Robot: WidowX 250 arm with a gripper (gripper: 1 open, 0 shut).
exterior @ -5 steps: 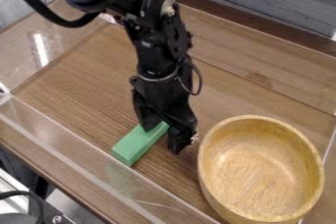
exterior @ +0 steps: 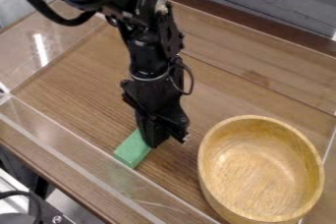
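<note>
The black gripper (exterior: 152, 128) points down at the middle of the table, its fingers over the upper end of a flat green block (exterior: 132, 150). The fingers look drawn together; whether anything is between them is hidden by the gripper's body. The green block lies on the wooden table near the front left edge, tilted diagonally.
A large tan oval bowl (exterior: 260, 167) stands to the right, close to the gripper. The wooden table (exterior: 73, 81) is clear to the left and behind. A wall runs along the back, and a clear strip borders the front left edge.
The gripper has drawn its fingers closer together and shifted slightly left and up, away from the bowl. The green block looks about where it was.
</note>
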